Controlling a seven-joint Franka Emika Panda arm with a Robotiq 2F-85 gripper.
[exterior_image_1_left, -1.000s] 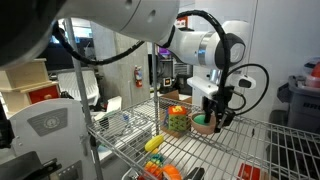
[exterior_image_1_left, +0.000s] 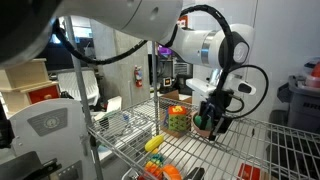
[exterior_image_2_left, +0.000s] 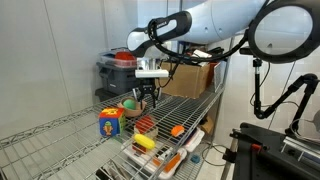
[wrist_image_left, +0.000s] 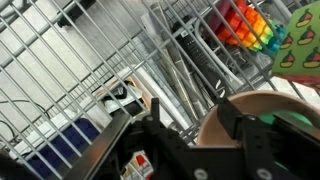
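A brownish-pink bowl (exterior_image_2_left: 132, 111) stands on the wire rack with something green (exterior_image_2_left: 129, 104) inside it. My gripper points down at the bowl's edge; its fingers (wrist_image_left: 236, 118) are apart. In the wrist view the bowl's rim (wrist_image_left: 262, 102) curves through the gap, with one finger over the inside and the other outside. Whether either finger touches the wall cannot be told. From exterior view 1, the gripper (exterior_image_1_left: 212, 124) hides part of the bowl.
Beside the bowl stands a colourful patterned box (exterior_image_1_left: 178, 121). A yellow object (exterior_image_1_left: 154, 143) and several orange and red items lie nearer the front of the rack. Bare wire rack (exterior_image_2_left: 55, 150) stretches away on the far side of the box.
My gripper has come down from above the bowl to its rim, covering more of it in exterior view 1. The box and yellow object have stayed put.
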